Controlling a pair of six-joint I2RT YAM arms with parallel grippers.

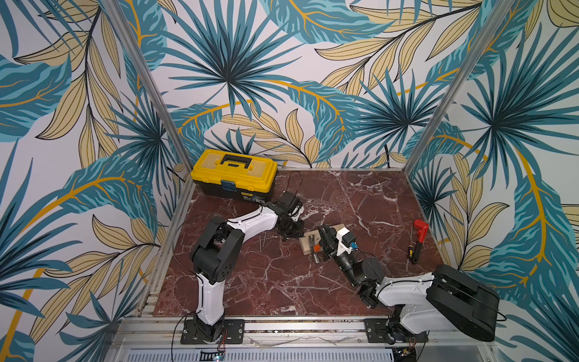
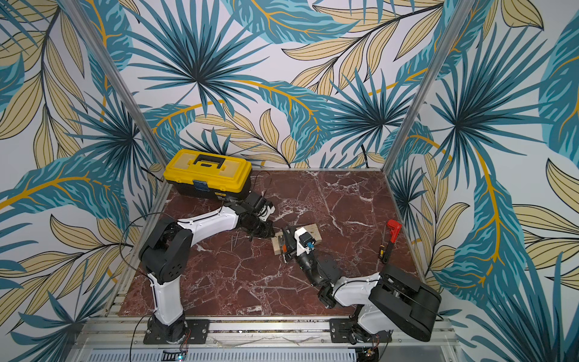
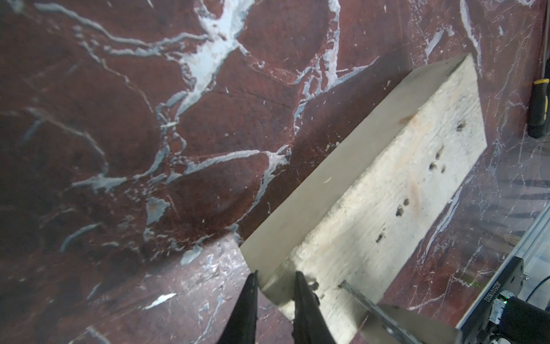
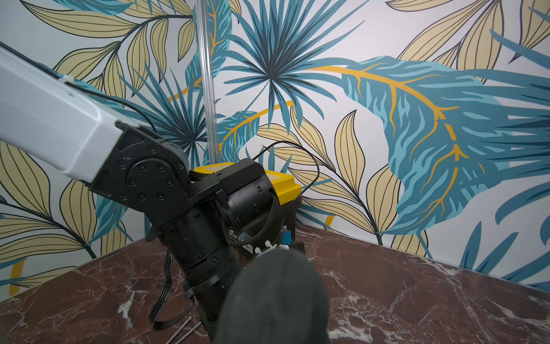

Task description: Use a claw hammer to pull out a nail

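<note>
A pale wooden block (image 3: 395,212) with several dark holes lies on the table, seen closest in the left wrist view. A thin metal rod (image 3: 372,306) stands from its near end; I cannot tell whether it is the nail or part of the tool. My left gripper is at that end, its dark fingers (image 3: 306,312) apart beside the block's corner. Over the block in the top left view, my right gripper (image 1: 328,241) is shut on the hammer, whose orange part (image 1: 317,248) and metal head (image 1: 314,258) show. In the right wrist view, a dark rounded handle end (image 4: 278,298) fills the bottom.
A yellow and black toolbox (image 1: 235,172) stands at the back left, behind the left arm. Near the right edge lie a red wrench (image 1: 419,232) and a yellow-black screwdriver (image 1: 412,252). The table's front and far middle are clear.
</note>
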